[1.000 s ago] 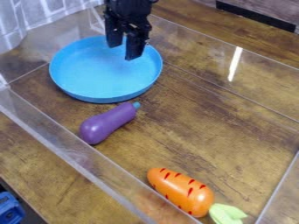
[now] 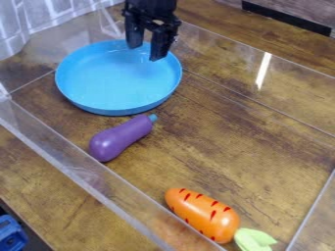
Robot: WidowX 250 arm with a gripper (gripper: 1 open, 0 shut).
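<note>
My black gripper [image 2: 151, 39] is at the top of the view, over the back part of a round blue plate [image 2: 116, 83]. It is open, its two fingers clearly apart. The plate's surface shows nothing on it. A purple toy eggplant [image 2: 120, 139] lies on the wooden surface just in front of the plate, and an orange toy carrot [image 2: 202, 212] with a pale green top lies at the lower right.
Clear plastic walls border the wooden work surface [image 2: 242, 123], whose middle and right are otherwise bare. A blue object [image 2: 10, 234] sits outside the wall at the lower left corner.
My gripper has moved slightly up and back, away from the middle of the plate. The plate, eggplant and carrot have not moved.
</note>
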